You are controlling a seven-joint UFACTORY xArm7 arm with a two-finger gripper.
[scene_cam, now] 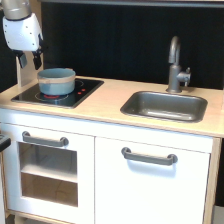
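Observation:
At the upper left, a white and grey arm end with my gripper (30,62) hangs above the back left of the counter, left of and higher than the pot. Its dark fingers are small against the dark background, so their opening is unclear, and no held object shows. A blue-grey pot (56,82) with a pale band around its outside rests on the black cooktop (86,88), apart from the gripper. Red marks show on the cooktop beside the pot.
The wooden counter (108,104) is bare between cooktop and sink (165,105). A dark faucet (176,70) rises behind the basin. Below are a white cabinet door (150,190) with a grey handle (149,157) and an oven-like compartment (48,165). A dark part (4,143) juts in at the left edge.

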